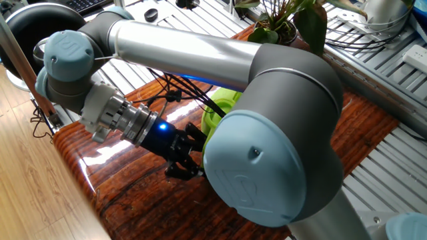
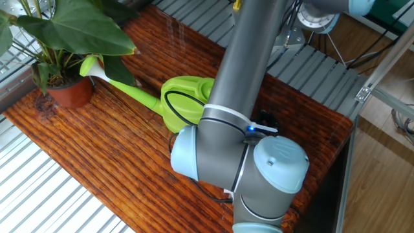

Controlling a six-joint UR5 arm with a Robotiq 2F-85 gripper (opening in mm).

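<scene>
A green watering can (image 2: 183, 97) stands on the brown wooden table; its long spout reaches toward the potted plant. In exterior view 1 most of the can (image 1: 212, 120) is hidden behind my arm's big blue-capped joint. My black gripper (image 1: 200, 155) is beside the can's left side there, low over the table. Its fingers (image 1: 181, 171) are spread apart, and no object shows clearly held between them. Exactly how near the tips are to the can is partly covered. In exterior view 2 the arm hides nearly all of the gripper.
A plant in a reddish-brown pot (image 2: 72, 92) stands at the table's corner, its leaves above the spout's end. Dark cables (image 1: 190, 90) hang between arm and table. Bare wood (image 2: 116, 155) lies open in front of the can in exterior view 2.
</scene>
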